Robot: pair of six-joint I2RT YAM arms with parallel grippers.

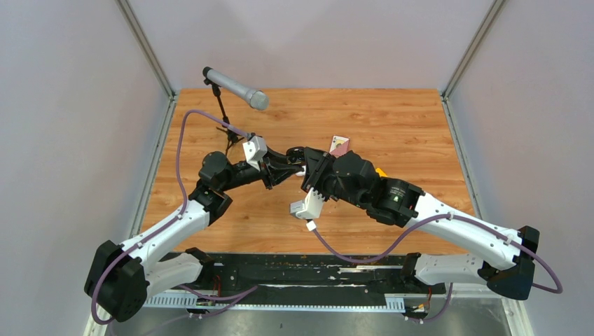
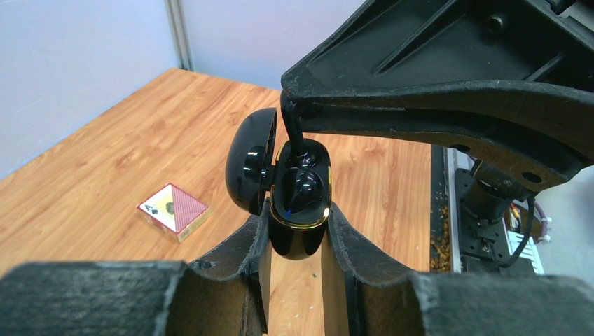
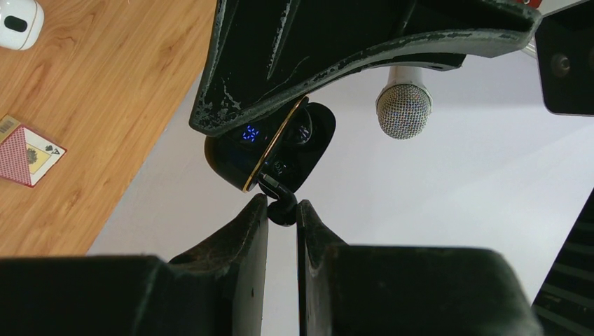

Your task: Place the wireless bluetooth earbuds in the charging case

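Note:
The open black charging case [image 2: 302, 210], edged in gold, is gripped off the table by my left gripper, its lid [image 2: 250, 161] tilted back. Blue lights glow on the case [image 3: 235, 154] in the right wrist view. A small black earbud [image 3: 283, 212] sits between the fingertips of my right gripper, which is closed on it. The earbud's stem [image 3: 274, 183] reaches the case's open face, at one of its hollows. How deep it sits cannot be told. From above, both grippers meet around the case [image 1: 295, 155] and partly hide it.
A card box [image 1: 339, 145] lies behind the grippers. A microphone on a stand [image 1: 238, 87] rises at the back left. A white rounded case [image 3: 19, 24] shows at the right wrist view's corner. Bare wood table [image 1: 392, 119] is clear at the back right.

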